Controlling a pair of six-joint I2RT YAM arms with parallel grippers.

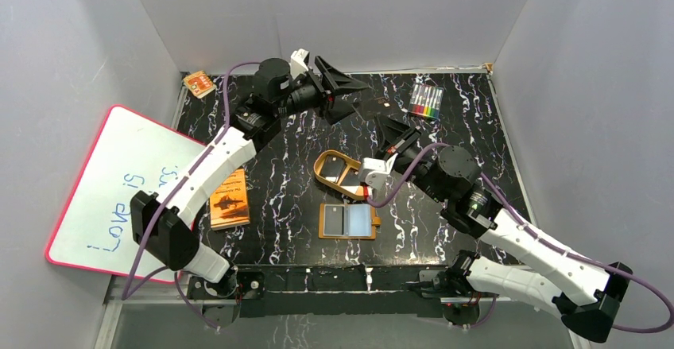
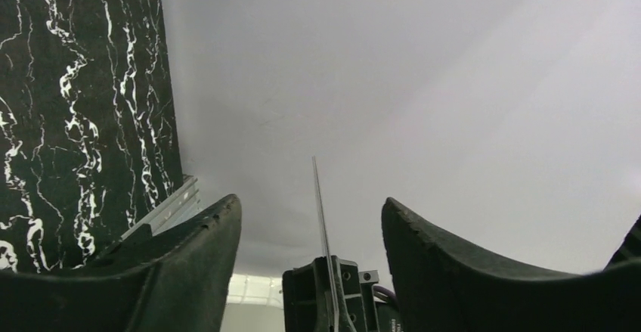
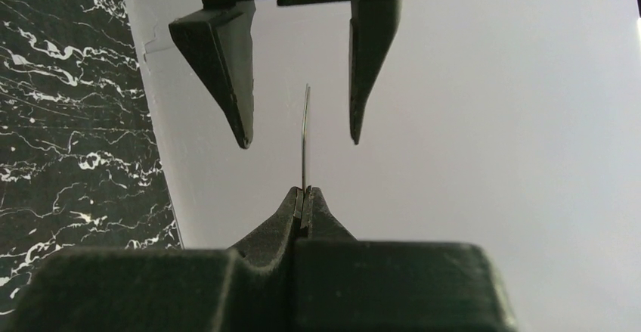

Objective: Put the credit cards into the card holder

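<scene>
My right gripper (image 1: pixel 381 126) is shut on a thin card (image 3: pixel 305 135), seen edge-on in the right wrist view. My left gripper stands open around the card's far end, its fingers apart from it on either side. In the top view both grippers meet above the back middle of the table. The open tan card holder (image 1: pixel 358 220), with clear sleeves, lies at the front middle. Behind it is an oval tan tray (image 1: pixel 322 163) with cards inside, partly hidden by my right arm.
An orange book (image 1: pixel 228 206) and a whiteboard (image 1: pixel 111 190) lie at the left. A pack of colored markers (image 1: pixel 426 101) is at the back right, a small orange item (image 1: pixel 199 83) at the back left. Grey walls bound the table (image 1: pixel 278 174).
</scene>
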